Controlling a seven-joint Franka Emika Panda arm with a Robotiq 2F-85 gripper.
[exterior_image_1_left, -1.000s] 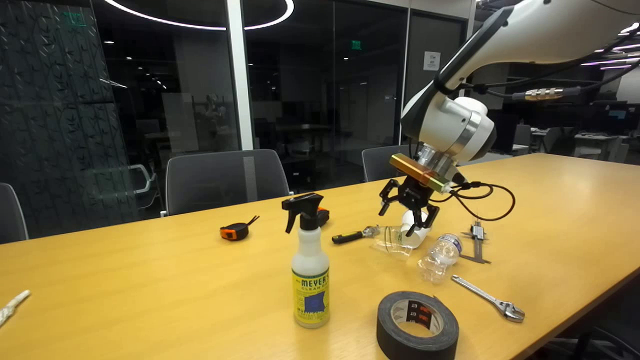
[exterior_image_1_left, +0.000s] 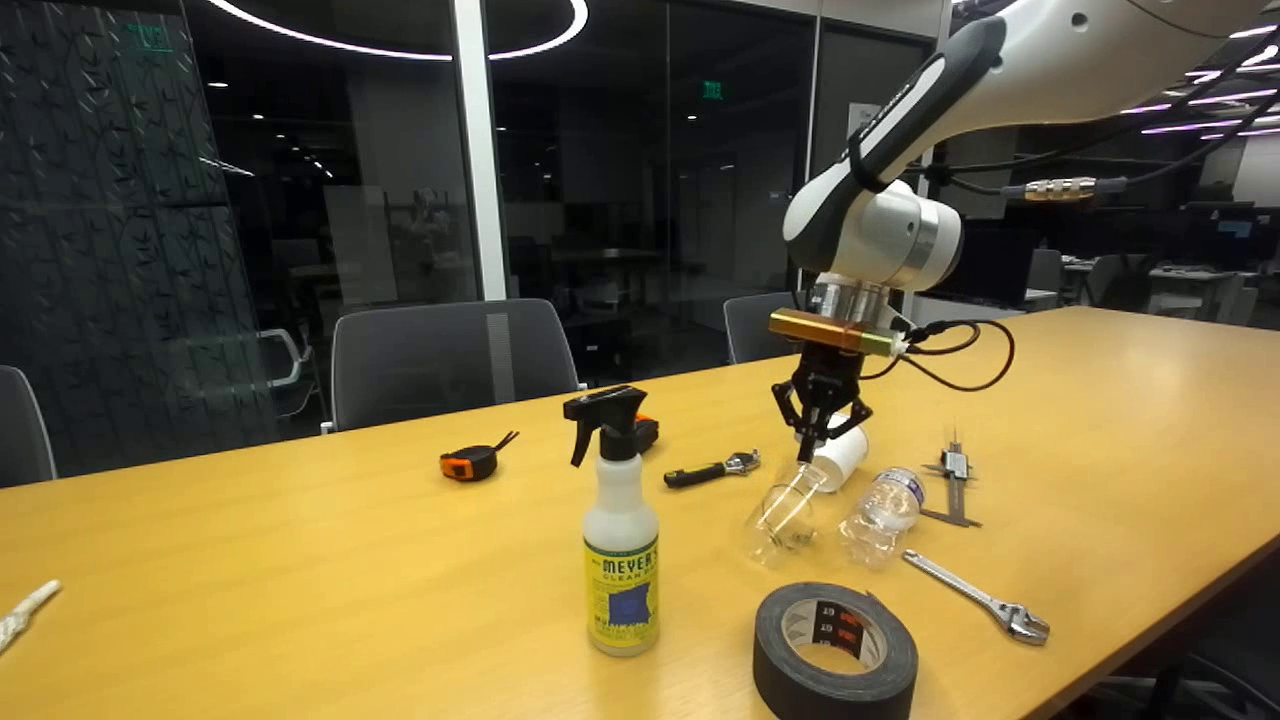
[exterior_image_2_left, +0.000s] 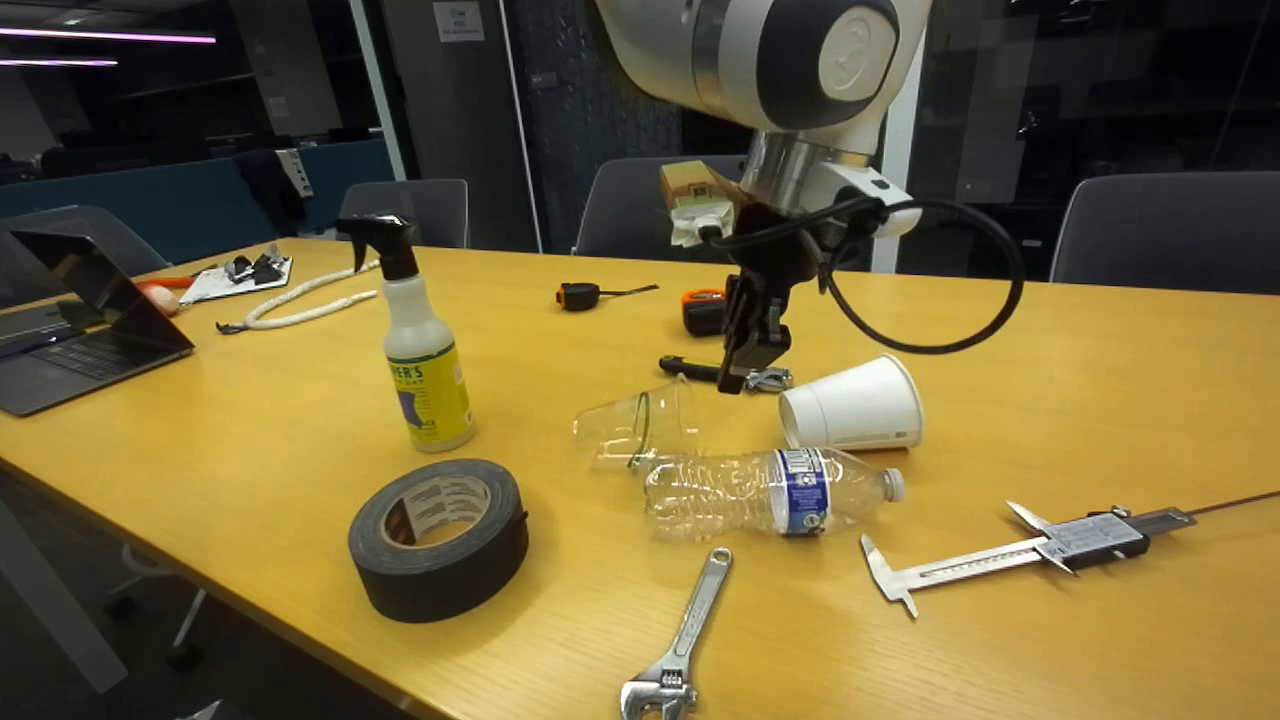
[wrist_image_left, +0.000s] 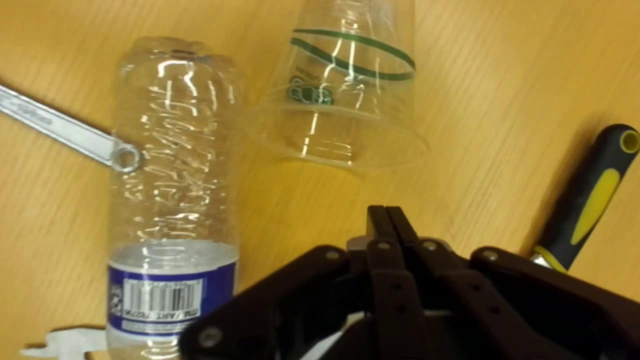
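Observation:
A clear plastic cup (wrist_image_left: 354, 90) with green bands lies on its side on the table. Its open rim faces my gripper in the wrist view, with bare wood between the two. The gripper's fingers are pressed together, nothing between them. Seen from exterior view 1, the gripper (exterior_image_1_left: 805, 456) hangs over the table just behind the clear cup (exterior_image_1_left: 786, 516). In exterior view 2 the cup (exterior_image_2_left: 642, 426) rests behind the bottle's base, left of the gripper (exterior_image_2_left: 728, 384).
A water bottle (exterior_image_2_left: 732, 492) and a white paper cup (exterior_image_2_left: 858, 406) lie close by. Around them are a wrench (exterior_image_2_left: 690, 636), calipers (exterior_image_2_left: 1020, 558), a tape roll (exterior_image_2_left: 438, 540), a black-handled wrench (wrist_image_left: 585, 195) and a spray bottle (exterior_image_1_left: 621, 552). The table's left part is mostly clear.
The gripper has gone from open around the cup's side to shut and empty. In between, my gripper had hold of the clear cup for a moment, then lost its grip on it. The clear cup has swung round and slid out from between the fingers, toward exterior view 1's camera. The wrist has straightened.

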